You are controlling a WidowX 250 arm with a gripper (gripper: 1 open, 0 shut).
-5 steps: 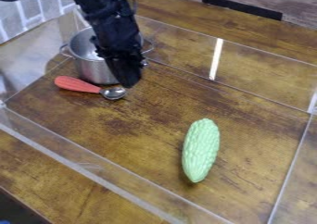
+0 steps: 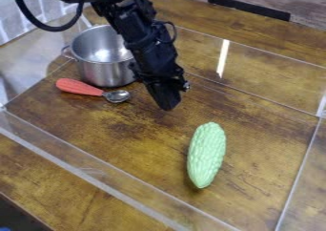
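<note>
My black gripper (image 2: 166, 94) is low over the wooden table, right of a steel pot (image 2: 99, 63) and a little right of a spoon with an orange handle (image 2: 79, 87). It is shut, with nothing visible between its fingers, though the tips are dark and hard to make out. The spoon lies in front of the pot, its metal bowl toward the gripper. A pale green corn-shaped vegetable (image 2: 205, 155) lies at the front right, apart from the gripper.
Clear plastic edging runs around the wooden work surface (image 2: 128, 158). A white streak of glare shows on the clear plastic at the back right. The middle and right of the surface are mostly bare.
Over the last second my gripper has moved rightward, away from the pot and spoon, and slightly lower. The pot, spoon and vegetable have not visibly moved.
</note>
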